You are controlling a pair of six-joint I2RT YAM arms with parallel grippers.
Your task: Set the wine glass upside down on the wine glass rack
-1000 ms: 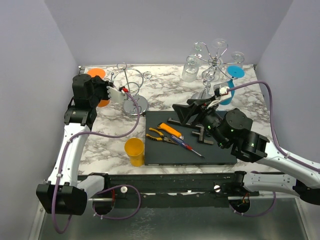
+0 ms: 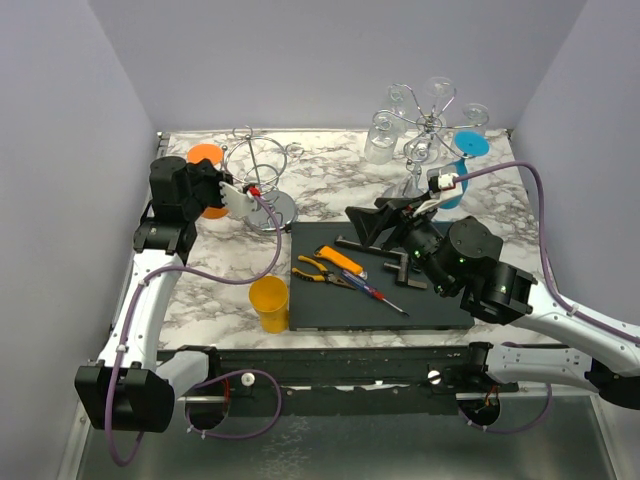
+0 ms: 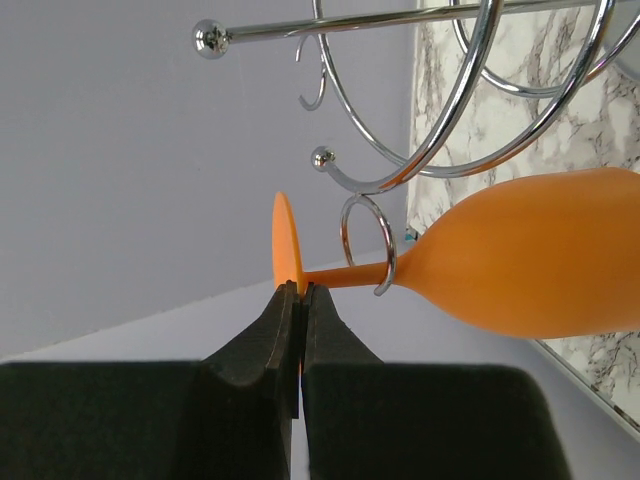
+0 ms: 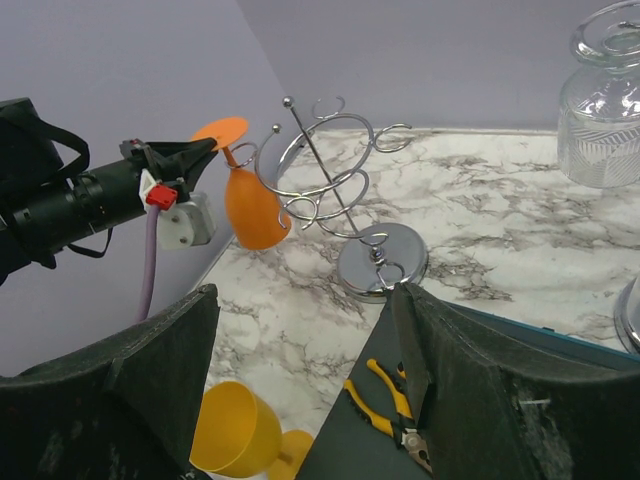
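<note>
An orange wine glass (image 3: pixel 520 255) hangs upside down at the left metal rack (image 4: pixel 385 260), its stem inside a small chrome ring (image 3: pixel 388 250) and its bowl below. My left gripper is shut at the glass's round foot, whose edge meets the fingertips; the same glass shows in the right wrist view (image 4: pixel 255 215). My right gripper, also seen in the top view (image 2: pixel 375 215), hangs over the board with its fingers apart and nothing between them.
A second rack (image 2: pixel 425 125) holds clear glasses and a blue one at the back right. A dark board (image 2: pixel 430 310) carries pliers, a screwdriver, a hammer and other tools. A yellow cup (image 2: pixel 269 305) stands front left.
My left gripper and the orange glass have shifted slightly right and toward the front, toward the rack's ring. The right arm has hardly moved.
</note>
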